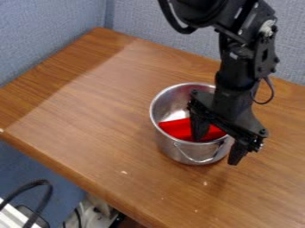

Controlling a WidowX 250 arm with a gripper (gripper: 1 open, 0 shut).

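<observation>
A silver metal pot (pixel 168 104) with a wire handle stands on the wooden table (pixel 86 116), right of centre in the camera view. A red object (pixel 177 128) lies inside it. My black gripper (pixel 219 136) is open, angled down over the pot's right part, its lower end over the red object and the right rim. Whether its fingertips touch the red object cannot be told.
The left half and back of the table are clear. Grey-blue padded walls stand behind it. Black cables (pixel 45 192) and white items lie off the table at the lower left.
</observation>
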